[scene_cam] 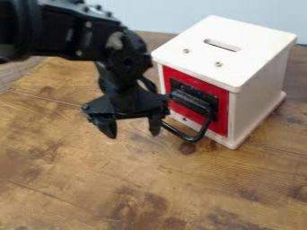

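A white wooden box (257, 81) with a red front panel (175, 78) stands at the right of the view, a slot in its top. A black fixture with a looped handle (196, 135) sticks out low from the red front. My black gripper (132, 127) hangs just left of that handle, fingers pointing down and apart, open, with nothing visible between them.
The wooden table (84, 180) is clear in the foreground and to the left. A pale wall runs behind the box, and a light tiled strip shows at the far left edge.
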